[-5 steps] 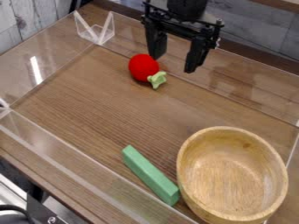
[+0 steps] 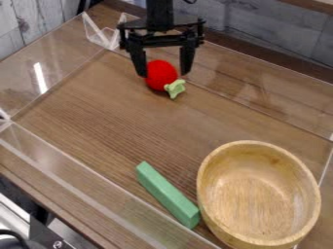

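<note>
My black gripper (image 2: 160, 51) is over the red round object (image 2: 162, 73) at the upper middle of the table, with its two fingers spread apart on either side and above it. The red object has a pale green piece (image 2: 174, 88) at its lower right, resting on the wood. Whether the fingers touch it is unclear from this view.
A tan bowl (image 2: 258, 195) fills the lower right. A green bar (image 2: 166, 193) lies left of it. Clear plastic pieces sit at the left edge and upper left. The table's middle and upper right are clear.
My gripper has moved left, from right of the red object to over it, and turned. The red object, bowl and green bar look unmoved.
</note>
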